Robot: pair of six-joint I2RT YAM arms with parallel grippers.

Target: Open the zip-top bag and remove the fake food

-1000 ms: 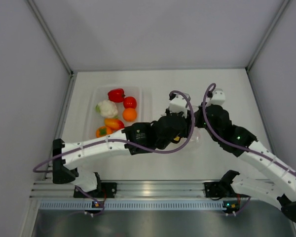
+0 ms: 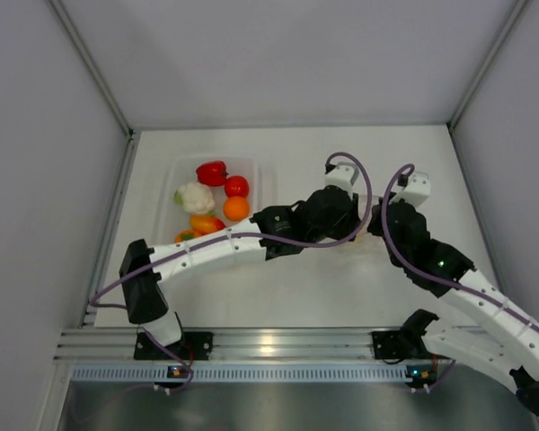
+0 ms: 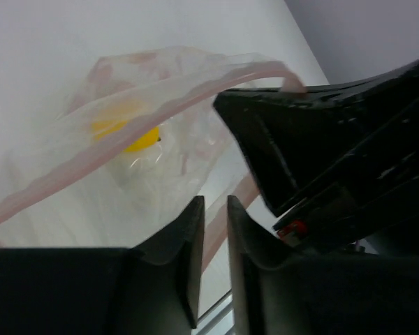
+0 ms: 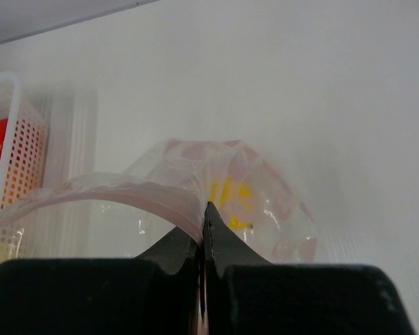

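Note:
The clear zip top bag [image 3: 153, 181] lies crumpled and gaping on the white surface, a yellow item [image 3: 126, 139] [image 4: 230, 202] inside. My right gripper is shut on the bag's pink-edged rim, which arches away leftward in its wrist view. My left gripper is part open at the bag's near side, with a narrow gap between its fingers; whether film lies in that gap is unclear. From above, both grippers are close together over the bag, largely hiding it.
A white basket [image 2: 169, 211] [image 4: 17, 160] of fake vegetables and fruit stands to the left, behind the left arm. Bare surface [image 2: 314, 153] lies beyond the bag. Frame rails and walls border the area.
My right gripper has moved rightward.

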